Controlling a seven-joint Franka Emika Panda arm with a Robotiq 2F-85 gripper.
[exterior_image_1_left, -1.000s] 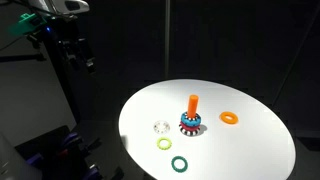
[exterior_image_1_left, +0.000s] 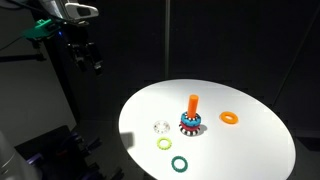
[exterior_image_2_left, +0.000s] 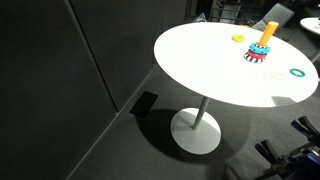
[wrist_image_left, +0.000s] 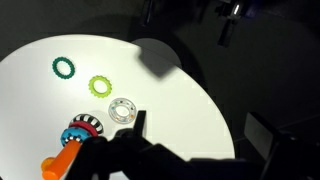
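Note:
A ring stacker with an upright orange post (exterior_image_1_left: 193, 105) stands near the middle of the round white table (exterior_image_1_left: 255, 150). Blue, red and black-and-white rings (exterior_image_1_left: 190, 124) sit around its base. Loose on the tabletop lie an orange ring (exterior_image_1_left: 229, 118), a clear ring (exterior_image_1_left: 155, 128), a yellow-green ring (exterior_image_1_left: 164, 149) and a dark green ring (exterior_image_1_left: 179, 169). My gripper is open and empty, its dark fingers wide apart at the bottom of the wrist view. In exterior view 1 it hangs high at the left, well away from the rings.
Dark floor and a dark wall (exterior_image_2_left: 50, 90) surround the table, which rests on a single white pedestal (exterior_image_2_left: 197, 130). Parts of other furniture show at the upper right of exterior view 2. Bare tabletop lies between the loose rings.
My arm and gripper have shifted slightly to the right in exterior view 1. The stacker and the loose rings stay where they were.

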